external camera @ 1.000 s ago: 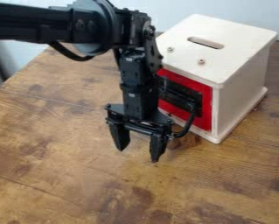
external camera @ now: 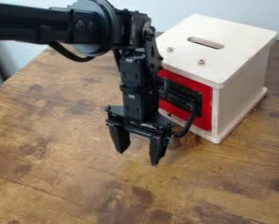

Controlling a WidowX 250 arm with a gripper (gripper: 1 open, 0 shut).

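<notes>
My black gripper (external camera: 138, 149) points straight down at the centre of the view, its two fingers open with nothing between them, above the wooden tabletop. Behind it and to the right stands a pale wooden box (external camera: 229, 96) with a slot and screws in its top and a red front panel (external camera: 202, 98), partly hidden by my arm and its cable.
The brown wooden table (external camera: 59, 175) is bare to the left and in front. Its far edge runs behind the arm, with a white wall beyond at the upper left.
</notes>
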